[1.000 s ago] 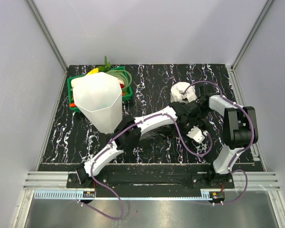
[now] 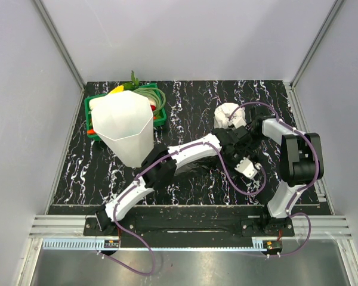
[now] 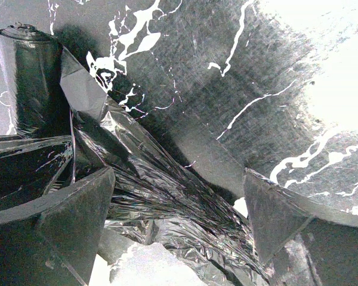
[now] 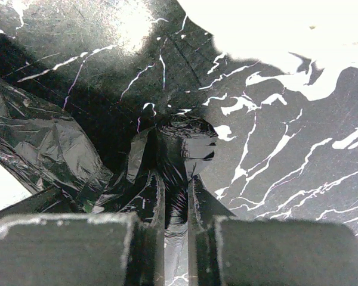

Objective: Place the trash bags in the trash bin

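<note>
Black trash bags fill much of both wrist views. In the left wrist view a roll point(image 3: 30, 83) trails crumpled plastic, and my left gripper stands open over that plastic. In the right wrist view my right gripper is shut on black bag plastic point(image 4: 185, 134), with more film point(image 4: 42, 137) spreading to the left. In the top view both arms meet at the right of the table, where the bags are mostly hidden. The tall white bin point(image 2: 125, 140) stands at the left, open at the top.
A green crate point(image 2: 160, 119) of toy produce sits behind the bin. A white object point(image 2: 227, 113) lies at the back right, partly behind the right arm. Bare marble table point(image 2: 188, 107) shows at the back centre and front left.
</note>
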